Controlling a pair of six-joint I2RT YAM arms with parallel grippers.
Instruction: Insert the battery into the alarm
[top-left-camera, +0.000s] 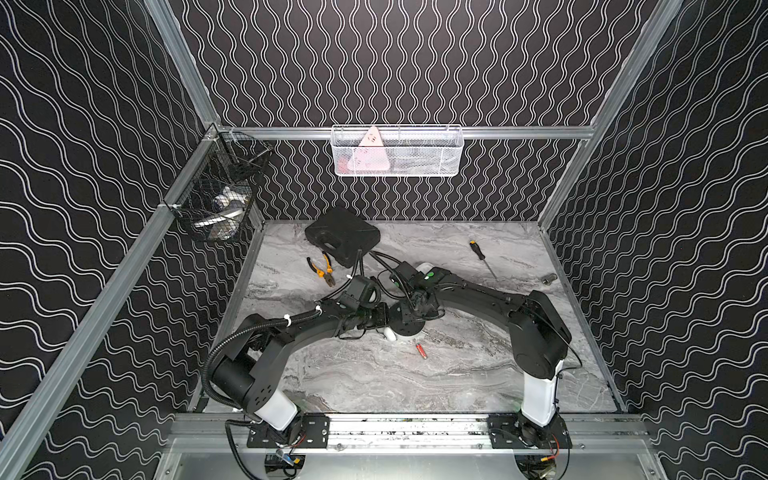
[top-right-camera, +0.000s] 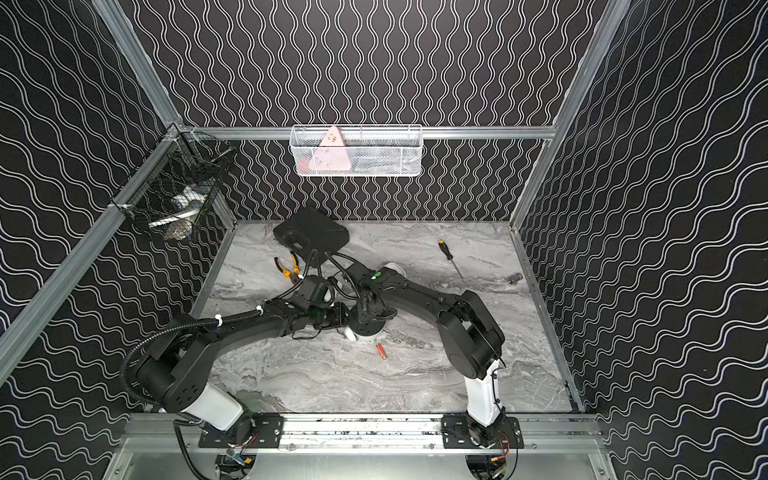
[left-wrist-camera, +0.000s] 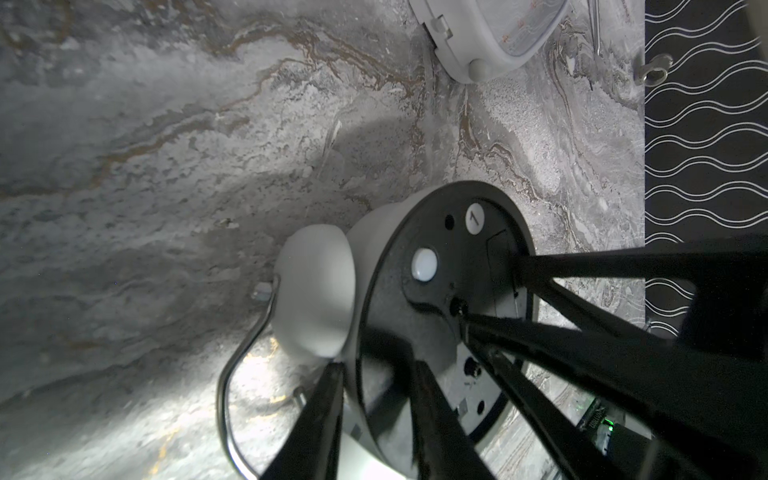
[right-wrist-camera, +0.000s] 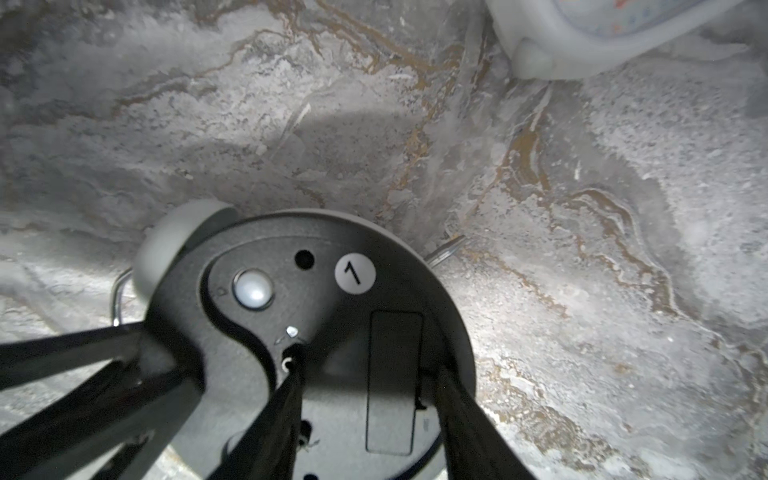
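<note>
The round alarm shows its black back, with a white "1" sticker and a closed rectangular battery cover; its white side is visible in the left wrist view. My left gripper is shut on the alarm's rim. Over the black back, my right gripper stands part open, one fingertip on each side of the cover, nothing held between them. Near the alarm lies a small red item (top-left-camera: 421, 350), too small to tell whether it is the battery.
A white device with a clear face (left-wrist-camera: 504, 40) lies beyond the alarm. Orange-handled pliers (top-left-camera: 321, 271), a black case (top-left-camera: 342, 236) and a screwdriver (top-left-camera: 480, 254) rest farther back. The front of the table is mostly clear.
</note>
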